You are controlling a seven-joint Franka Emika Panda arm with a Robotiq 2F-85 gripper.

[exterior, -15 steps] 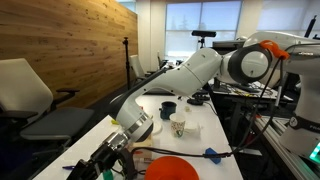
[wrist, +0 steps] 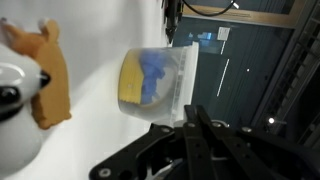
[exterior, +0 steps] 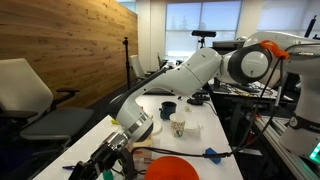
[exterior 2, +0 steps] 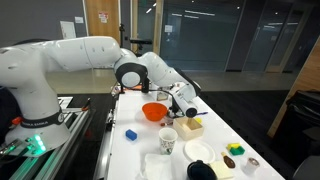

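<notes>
In the wrist view my gripper shows as dark parts along the lower right, shut, with nothing seen between its fingers. Beyond it a clear container [wrist: 133,78] stands upright with yellow and blue contents. An orange-brown toy [wrist: 48,75] and a white toy with black markings [wrist: 14,110] are on the left. The arm [exterior: 140,115] bends down to the table's left side in exterior view 1, where the fingertips are hard to make out. An orange bowl [exterior 2: 154,111] stands close to the arm's end.
A patterned white cup [exterior 2: 166,140], a white plate [exterior 2: 200,152] and a small blue object [exterior 2: 131,134] stand on the white table. Behind the arm is a dark mug [exterior: 168,108]. A grey chair [exterior: 30,100] borders the table. Bare tabletop lies around the blue object.
</notes>
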